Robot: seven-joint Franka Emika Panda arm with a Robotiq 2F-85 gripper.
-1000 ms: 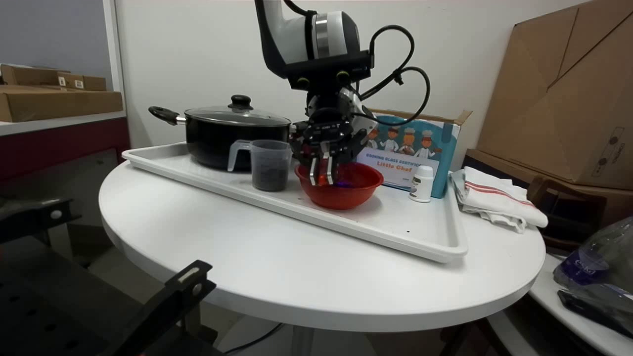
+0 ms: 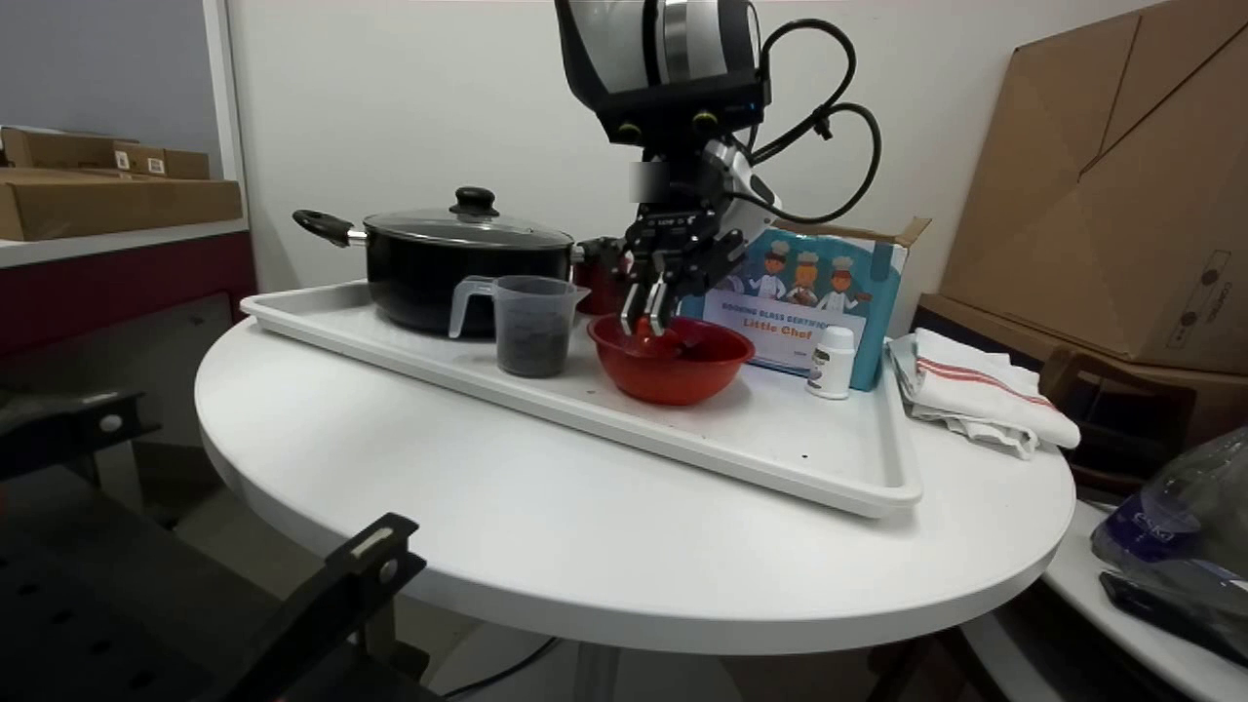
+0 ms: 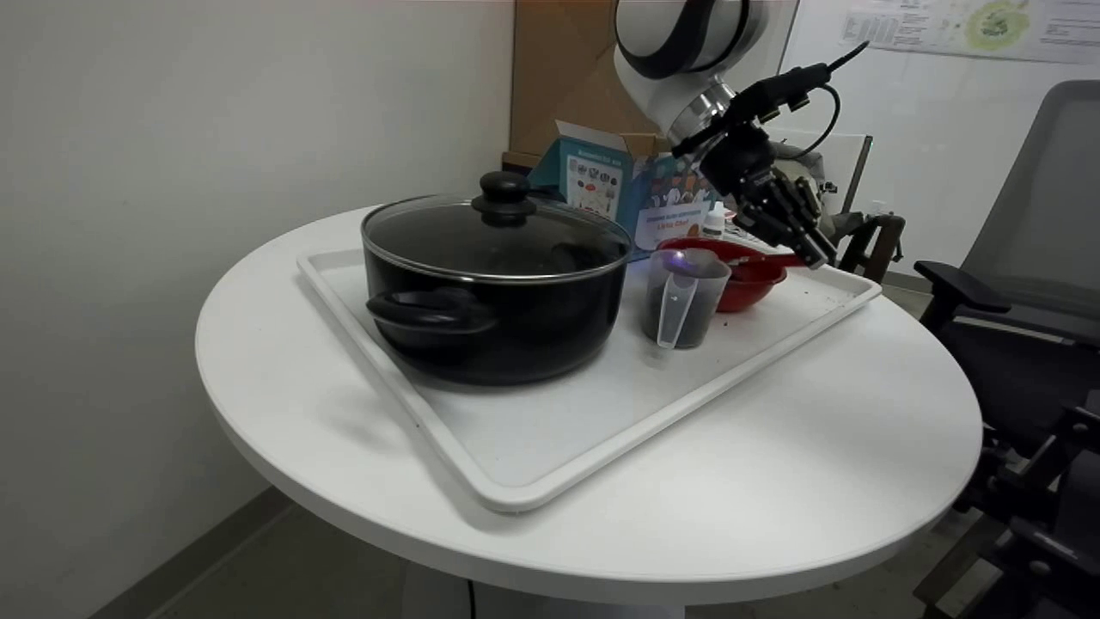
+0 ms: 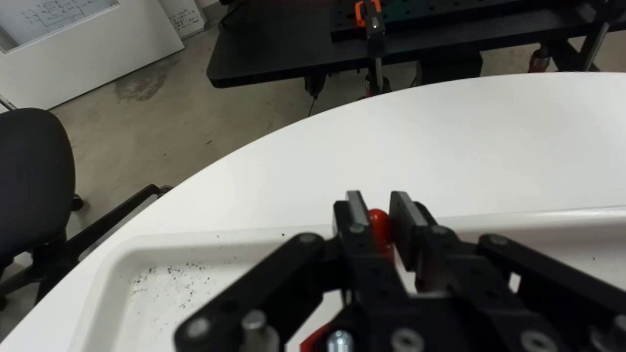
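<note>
My gripper point(image 2: 646, 314) is at the red bowl point(image 2: 672, 376), its fingertips near the rim on the left side in exterior view 1. It is shut on a slim red handle point(image 4: 381, 228), whose rounded end shows between the fingers in the wrist view. From the fingertips, the red handle point(image 3: 779, 260) stretches across the bowl's rim toward the measuring cup in exterior view 2. What is on the handle's far end cannot be made out. The clear measuring cup point(image 2: 533, 328), with dark contents, stands just left of the bowl on the white tray point(image 2: 749, 458).
A black lidded pot point(image 3: 495, 328) fills the tray's other end. Behind the bowl stands a blue box point(image 2: 875, 306), with a white bottle point(image 2: 832, 363) in front. A folded towel point(image 2: 980, 392) lies outside the tray. Dark specks dot one tray corner; the table front is clear.
In exterior view 1, my arm has moved to the right and the fingertips have risen and tilted. The cup and pot stand where they were.
</note>
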